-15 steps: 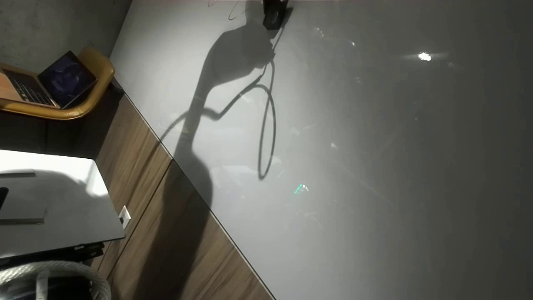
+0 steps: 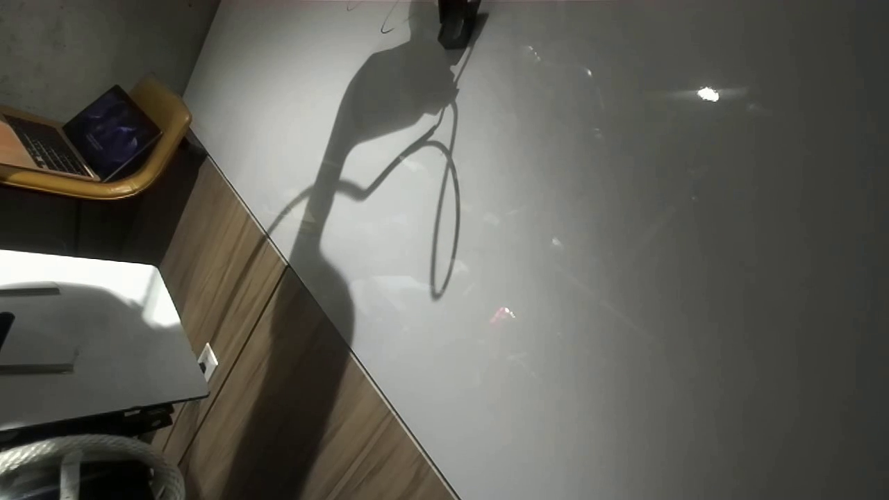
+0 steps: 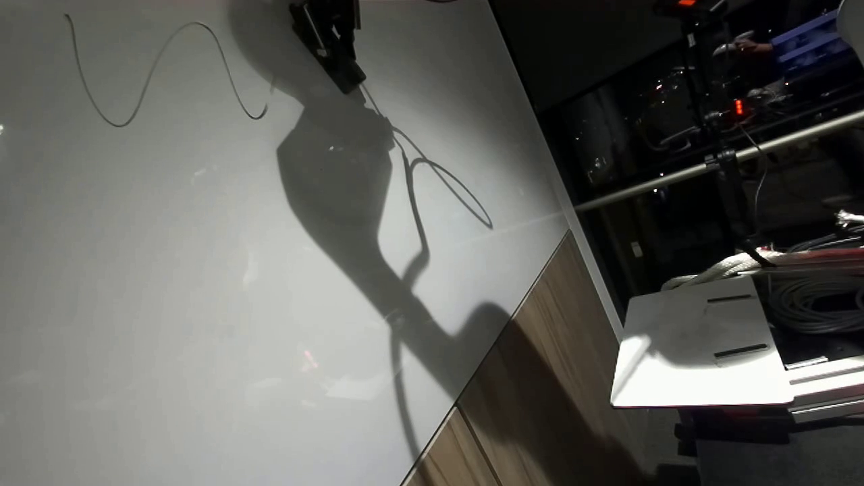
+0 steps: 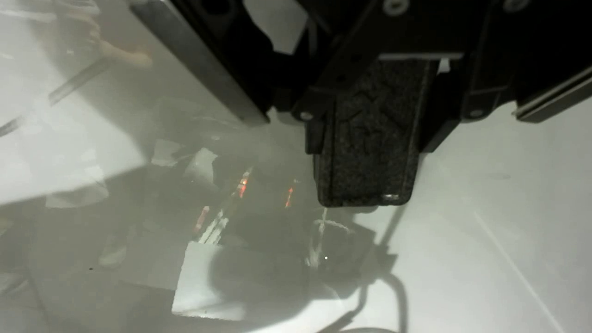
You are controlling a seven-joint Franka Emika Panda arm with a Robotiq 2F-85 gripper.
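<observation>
My gripper is shut on a dark, felt-like rectangular block (image 4: 369,166), held between its two fingers. In the exterior views only the lower part of the gripper shows, at the top edge, with the block's end (image 3: 348,77) pointing down over a pale glossy board (image 3: 162,267). Whether the block touches the board I cannot tell. A thin, wavy dark line (image 3: 149,77) runs over the board left of the gripper in exterior view 2. Only short bits of that line (image 2: 388,18) appear in exterior view 1.
The arm's shadow and looping cable shadows cross the board, which also carries reflections. Wood panels (image 2: 250,333) border it. Off the board are a white plate (image 3: 696,348) and a laptop (image 2: 112,133) on a yellow chair (image 2: 171,108). Much of the board is clear.
Arm, block and line look the same as before. A small light reflected in the board has turned from green to red.
</observation>
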